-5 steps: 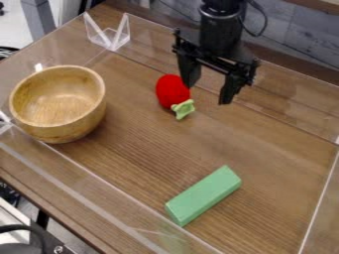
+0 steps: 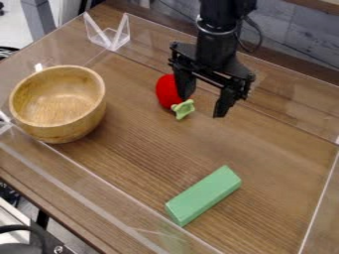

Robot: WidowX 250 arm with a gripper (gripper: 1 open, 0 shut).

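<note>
A black robot gripper (image 2: 205,91) hangs over the back middle of the wooden table, its two fingers spread apart. Its left side is just above and partly in front of a red object (image 2: 169,91) with a small green tip (image 2: 185,108). Whether anything is between the fingers cannot be made out clearly, though none shows.
A tan bowl (image 2: 57,129) stands at the left. A green block (image 2: 203,200) lies at the front right. A clear plastic rack (image 2: 109,32) is at the back left. The middle and right of the table are otherwise free.
The gripper has shifted slightly toward the front and left, closer to the red object. The objects on the table look unmoved.
</note>
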